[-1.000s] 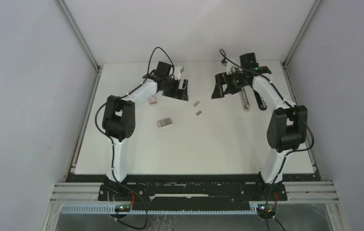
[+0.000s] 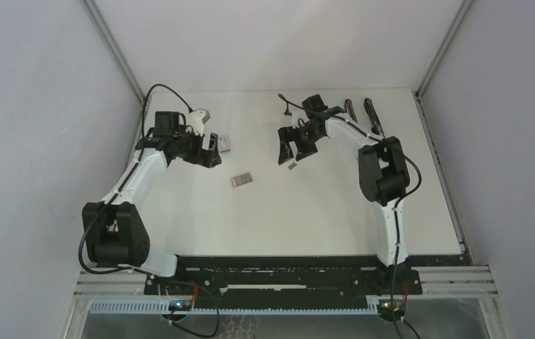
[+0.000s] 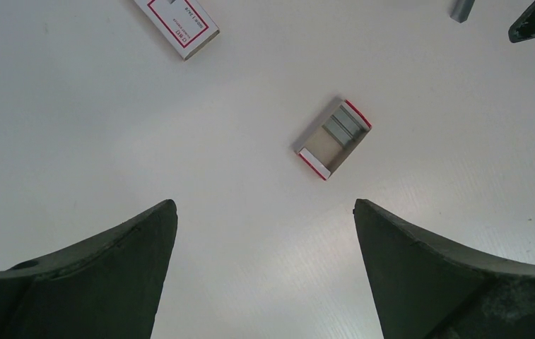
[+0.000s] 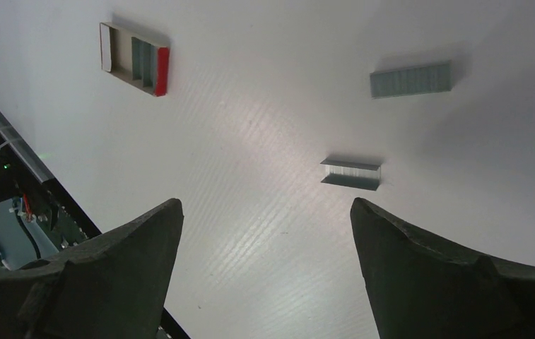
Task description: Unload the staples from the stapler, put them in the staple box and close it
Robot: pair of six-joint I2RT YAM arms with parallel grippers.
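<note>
Two grey staple strips lie apart on the table. In the right wrist view the nearer strip [image 4: 351, 191] rests with its hollow side up, and the farther strip [image 4: 411, 81] stands beyond it to the right. My right gripper [image 2: 295, 151] hovers over them, fingers spread and nothing between; it covers one strip in the top view, while the other strip [image 2: 292, 166] shows below it. Two staplers, one [image 2: 350, 109] beside the other [image 2: 372, 115], lie at the back right, partly behind the right arm. At left, my open, empty left gripper [image 2: 208, 152] is over bare table.
An open staple tray [image 2: 242, 180] holding some strips sits in the middle left. The white-and-red box sleeve [image 2: 224, 143] lies by the left gripper. The front of the table is clear.
The left gripper has swung left, away from the strips. From the right, my right gripper has moved left and now covers one strip in the top view. The strips seem unmoved.
</note>
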